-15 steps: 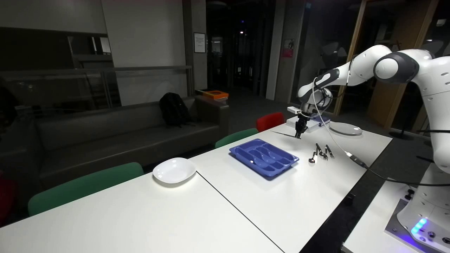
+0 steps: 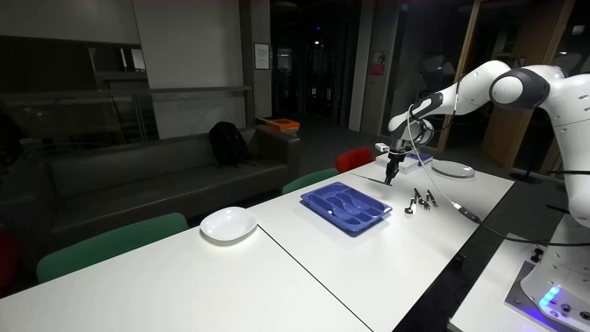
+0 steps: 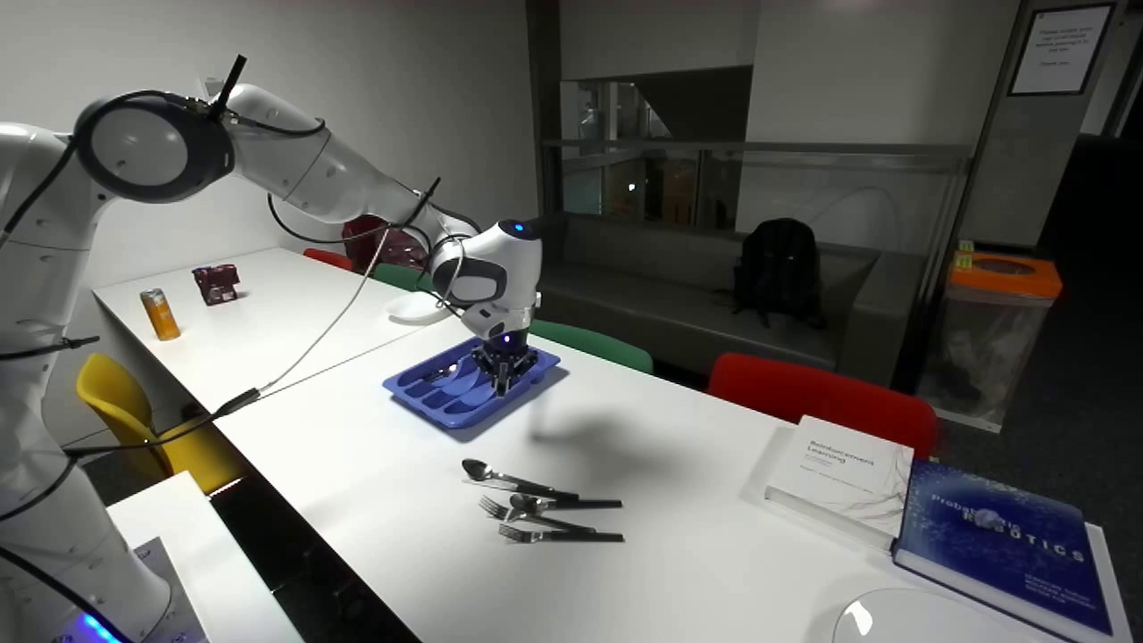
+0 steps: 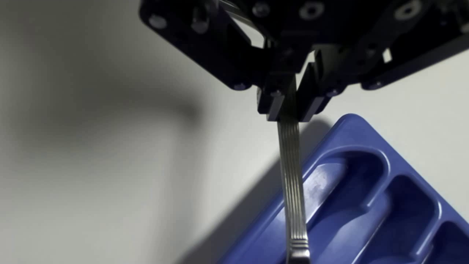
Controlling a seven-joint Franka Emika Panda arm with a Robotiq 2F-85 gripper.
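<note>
Between the fingers of my gripper is the ridged metal handle of a piece of cutlery (image 4: pixel 292 184); the gripper is shut on it. Its far end runs out of the wrist view, and in exterior view 1 the cutlery (image 2: pixel 365 177) shows as a thin dark line reaching left from the gripper (image 2: pixel 388 181). Below it in the wrist view lies a corner of the blue cutlery tray (image 4: pixel 351 125), with the handle crossing over the tray's edge. The whole blue tray (image 2: pixel 316 205) rests on the white table, lower left of the gripper in exterior view 1.
Several spoons and forks (image 3: pixel 546 525) lie loose on the table. A white bowl (image 2: pixel 228 222) stands beyond the tray, and a grey plate (image 2: pixel 452 168) is at the other end. Two books (image 3: pixel 841 471) lie at the table's far right in exterior view 2.
In exterior view 1 my gripper has shifted slightly left and down, towards the tray, with the cutlery still held. The tray and the loose cutlery have not moved.
</note>
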